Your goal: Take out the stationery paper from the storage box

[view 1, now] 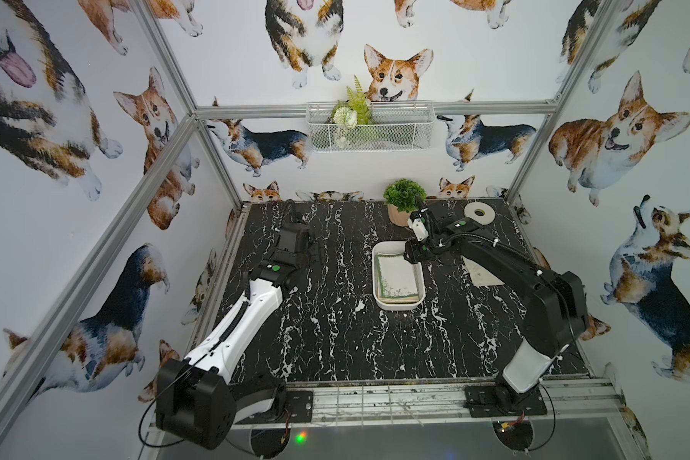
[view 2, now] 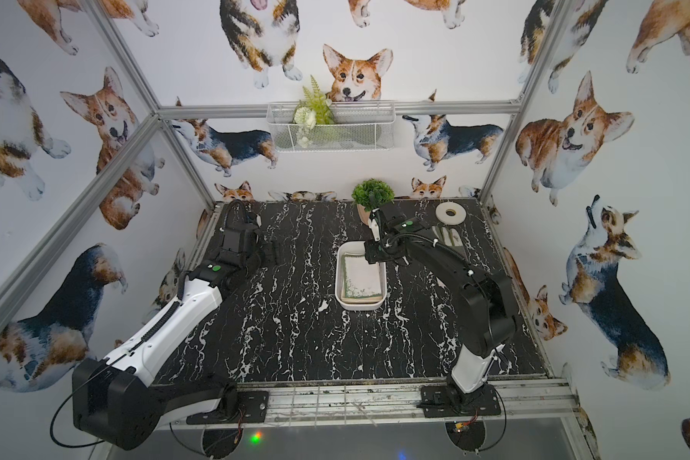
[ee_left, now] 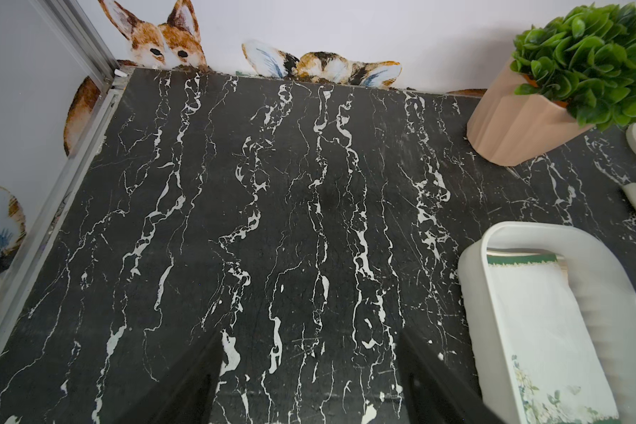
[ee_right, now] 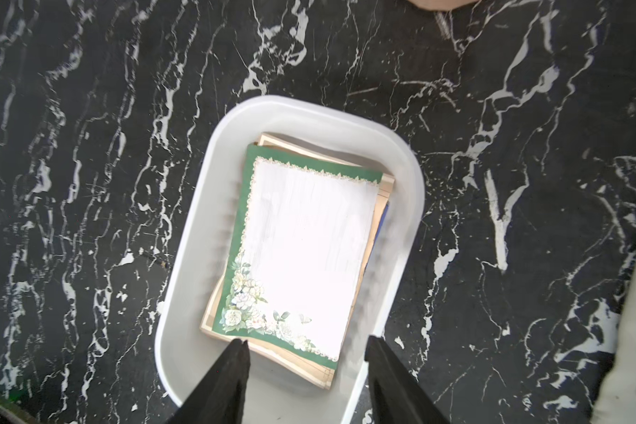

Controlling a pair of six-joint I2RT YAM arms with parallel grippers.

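Observation:
A white storage box (ee_right: 180, 296) stands near the middle of the table. Inside lies a stack of stationery paper (ee_right: 296, 254), its top sheet white with a green floral border. My right gripper is poised over the box, open, its fingertips over the near end and right rim. My left gripper hangs over bare table left of the box, open, nothing visible between its fingers.
A potted plant (view 1: 402, 195) stands behind the box. A white roll (view 1: 479, 207) and a pale folded item (view 1: 483, 276) lie at the right, partly behind the right arm. The table's left half is largely clear.

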